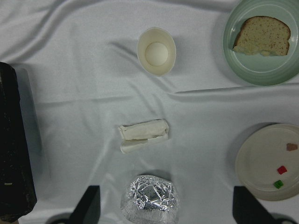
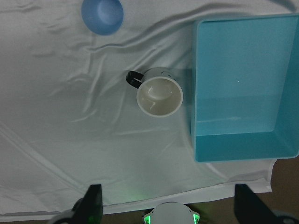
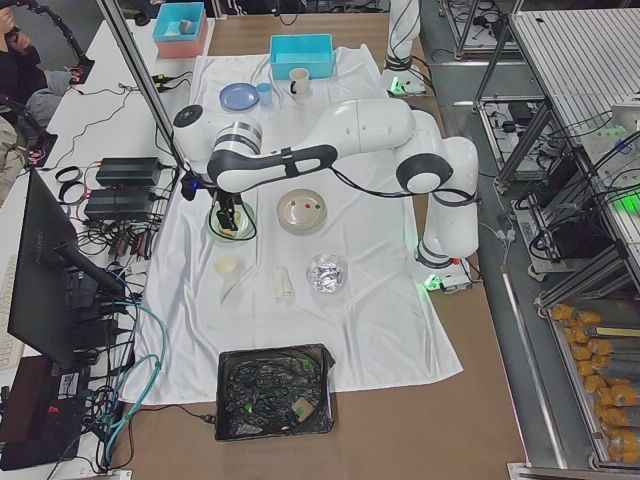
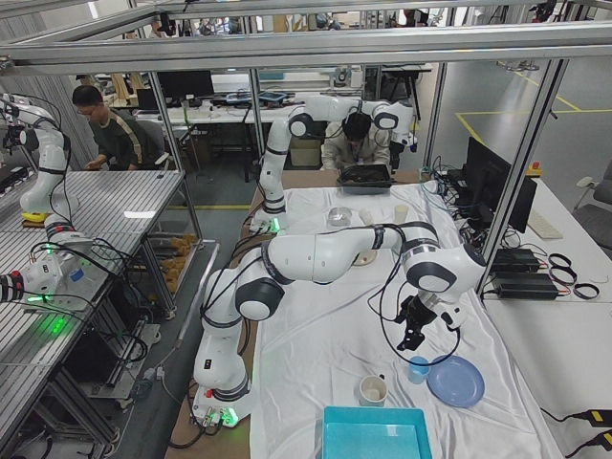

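My left gripper is open, hanging over the white cloth above a paper cup (image 1: pixel 156 51), a green plate (image 1: pixel 243 70) with a bread slice (image 1: pixel 261 35), a folded napkin (image 1: pixel 144 133), a foil-covered item (image 1: pixel 152 196) and a beige plate (image 1: pixel 257 158) with small coloured pieces. My right gripper stands open above the cloth, over a white mug (image 2: pixel 159 96) with black handle, a blue cup (image 2: pixel 102 14) and a turquoise bin (image 2: pixel 243 74). Neither gripper has anything between its fingers.
A black tray (image 3: pixel 228 400) sits at one end of the table. A blue plate (image 4: pixel 455 381) lies beside the blue cup. A monitor, cables and black boxes line the side table. Bare cloth surrounds the napkin and plates.
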